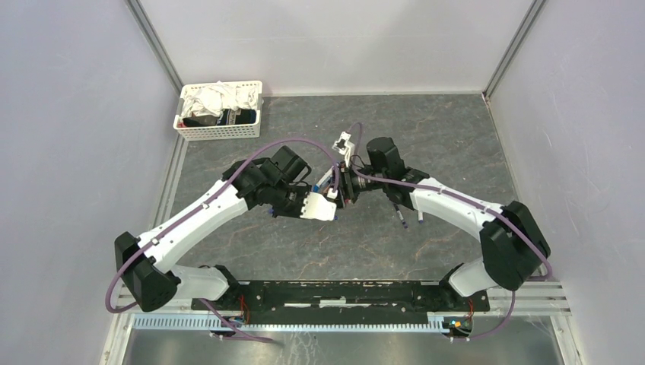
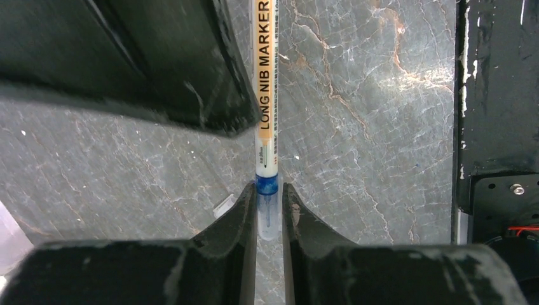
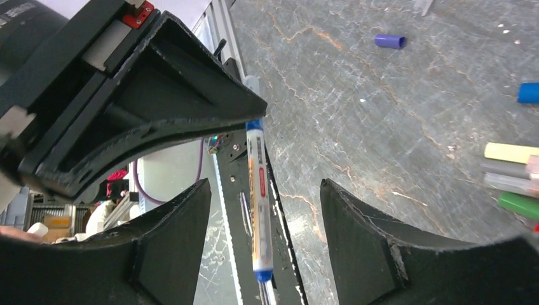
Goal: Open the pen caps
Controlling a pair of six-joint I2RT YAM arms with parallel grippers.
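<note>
A white marker (image 2: 265, 95) with an orange label and a blue-banded clear end spans the left wrist view. My left gripper is shut on that clear end. In the right wrist view the same marker (image 3: 259, 197) reaches from the left fingertips down into the gap of my right gripper, which stands open with a finger on either side, apart from it. A dark finger of the right gripper overlaps the marker's edge in the left wrist view. From above, both grippers meet near the table's middle and mostly hide the marker.
Several markers, among them a yellow one (image 3: 511, 152) and a green one (image 3: 520, 204), lie under the arms. A loose purple cap (image 3: 389, 41) rests apart from them. At the back left stands a white basket (image 1: 222, 132) with cloth. Right of centre lies a dark marker (image 1: 400, 217).
</note>
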